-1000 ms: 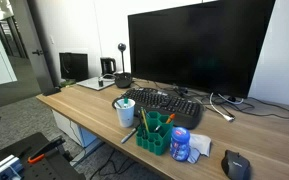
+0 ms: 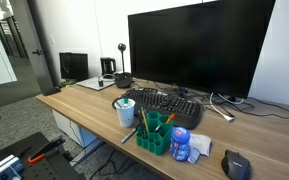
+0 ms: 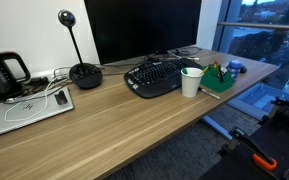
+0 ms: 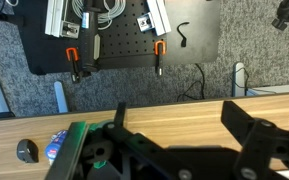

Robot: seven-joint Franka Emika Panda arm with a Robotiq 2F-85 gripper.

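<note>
Over the desk's front edge, my gripper stands open in the wrist view, its two dark fingers wide apart and only bare wood and floor showing between them. A white cup [image 2: 138, 101] with something sticking out of its top is on the desk [image 2: 89, 104]. To its right is a green holder [image 2: 154, 138] with pens and tools in it; a thin stick [image 2: 131, 134] lies in front. Beside the holder stands a blue-and-white container [image 2: 181, 143]. The gripper's left finger partly covers the holder in the wrist view. Neither exterior view shows the gripper.
A white cloth [image 2: 199, 146] lies by the container, and a black mouse [image 2: 236, 164] sits farther right. Behind the cup are a keyboard [image 2: 164, 101] and a large monitor [image 2: 199, 48]. The desk's left part [image 3: 94, 128] has a black kettle, a silver laptop and a round-based stand on it. Cables run along the back.
</note>
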